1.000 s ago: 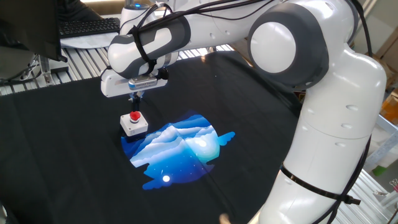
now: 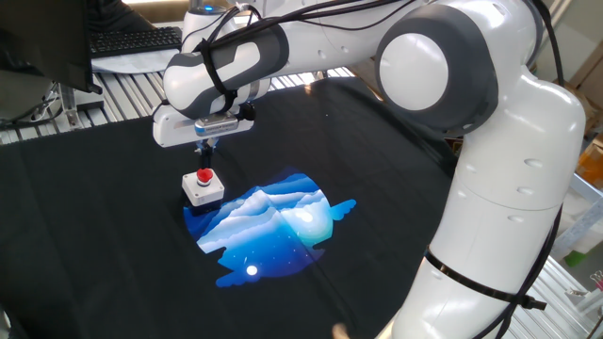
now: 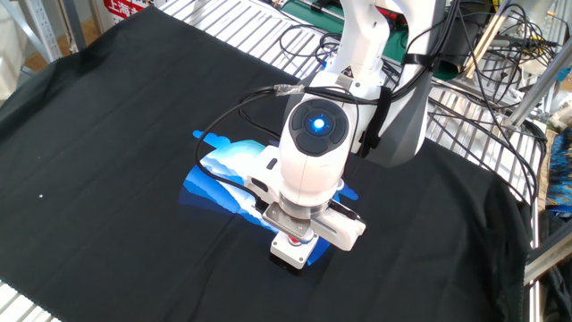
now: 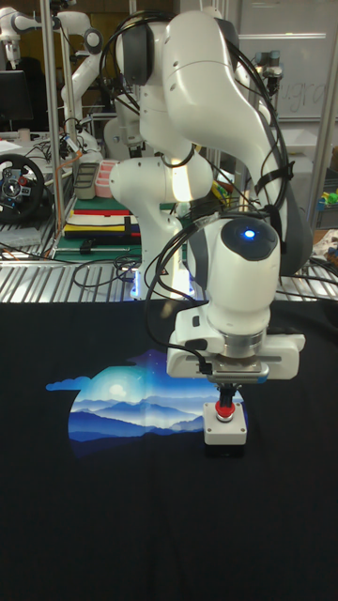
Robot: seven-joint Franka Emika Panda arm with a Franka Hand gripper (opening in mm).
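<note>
A white box with a red push button [image 2: 204, 176] on top sits on the black cloth, beside the edge of a blue mountain-picture mat [image 2: 268, 226]. My gripper [image 2: 204, 164] points down right over it, its dark fingers together in a narrow column. From the front, in exterior view 3, the fingertips [image 4: 227, 392] overlap the back of the red button [image 4: 226, 410]; whether they press on it or stand just behind it cannot be told. In exterior view 2 the hand hides the fingers, and the white box [image 3: 294, 249] shows partly beneath it.
Black cloth [image 2: 85, 226] covers the table, with wide free room around the mat and box. Metal rollers [image 4: 40, 285] run along the table's far edge. A monitor [image 2: 42, 47] and keyboard [image 2: 135, 40] stand behind it in exterior view 1. Cables hang along the arm.
</note>
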